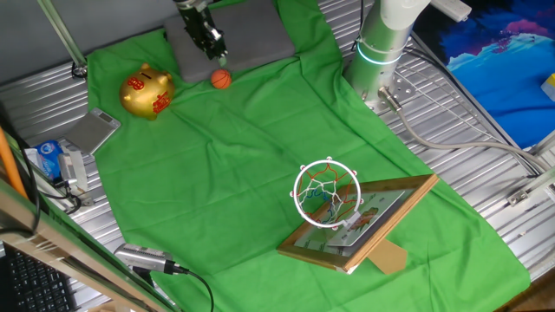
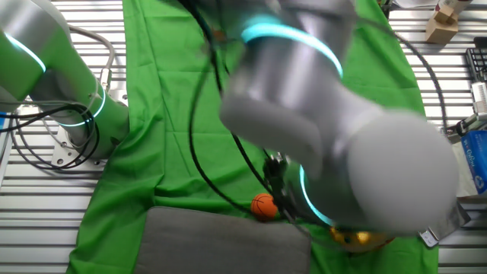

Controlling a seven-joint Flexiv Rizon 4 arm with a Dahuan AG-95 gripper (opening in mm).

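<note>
A small orange basketball (image 1: 221, 79) rests on the green cloth (image 1: 217, 165) at the front edge of a grey pad (image 1: 251, 39). My dark gripper (image 1: 223, 61) hangs just above and behind the ball in exterior view 1, its fingertips near the ball's top. Whether its fingers are apart is too small to make out. In exterior view 2 the ball (image 2: 264, 206) shows beside the gripper, which the blurred arm (image 2: 289, 99) largely covers. A mini hoop (image 1: 326, 192) with a net is fixed to a wooden-framed board (image 1: 381, 217) on the near side of the cloth.
A gold piggy bank (image 1: 147, 91) stands left of the ball. In front of it, near the cloth's left edge, lies a flat grey device (image 1: 93, 131). A silver camera-like device (image 1: 143, 257) sits at the near left. The middle of the cloth is clear.
</note>
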